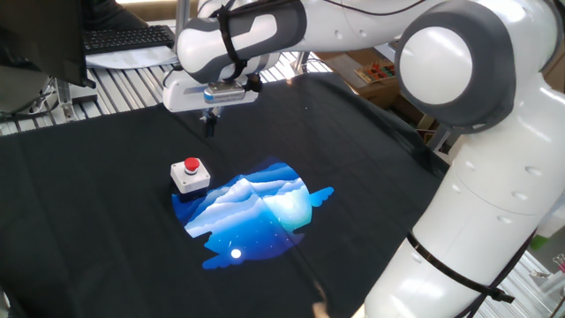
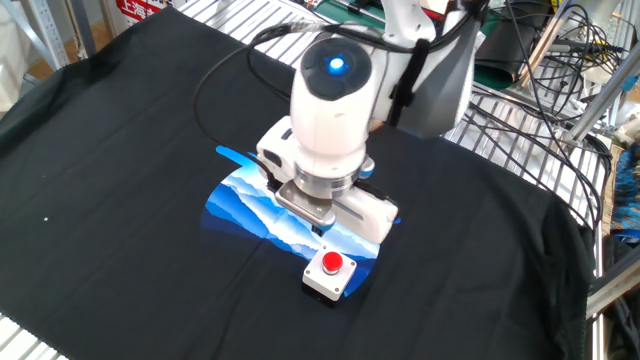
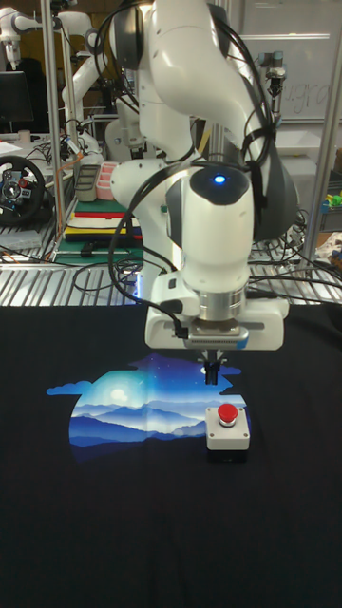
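Observation:
A red push button (image 1: 192,164) on a white-topped box (image 1: 190,182) sits upright at the edge of a printed blue mountain picture (image 1: 252,212). In the second exterior view the same button (image 2: 333,262) lies just in front of the robot's hand. My gripper (image 3: 212,368) points down in the third view, its dark fingers together with nothing visible between them. It hangs above the cloth and apart from the button, a little behind it as seen there. The fingers are mostly hidden under the hand in the second view.
Black cloth (image 1: 79,203) covers the table, with wide clear areas around the button and picture. A monitor (image 1: 40,44) and a keyboard (image 1: 128,38) stand beyond the slatted edge. Cables (image 2: 560,150) lie on the rack at the right.

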